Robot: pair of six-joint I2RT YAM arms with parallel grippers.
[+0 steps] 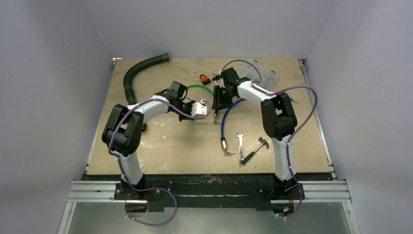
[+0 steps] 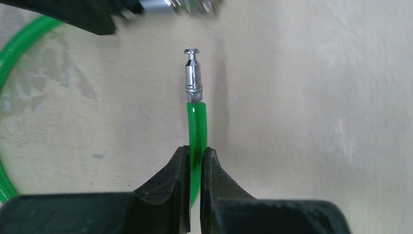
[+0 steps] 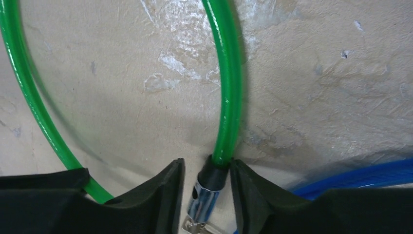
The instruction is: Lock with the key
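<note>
A green cable lock makes a loop between my two grippers. In the left wrist view, my left gripper is shut on the cable just behind its bare end, whose silver pin [image 2: 193, 75] points away from the fingers. My right gripper is part open, its fingers on either side of the black collar [image 3: 213, 175] at the other end, with a gap showing at the left. Below the collar is the silver lock barrel [image 3: 202, 202]. Small keys [image 1: 217, 123] show at the barrel's end in the top view; their fit in the keyhole is unclear.
A blue cable lock [image 1: 223, 127] curves just right of the right gripper. A wrench [image 1: 240, 144] and a hammer [image 1: 254, 152] lie nearer the front. Behind are an orange padlock [image 1: 204, 79] and a clear case [image 1: 260, 70]. The front left of the table is free.
</note>
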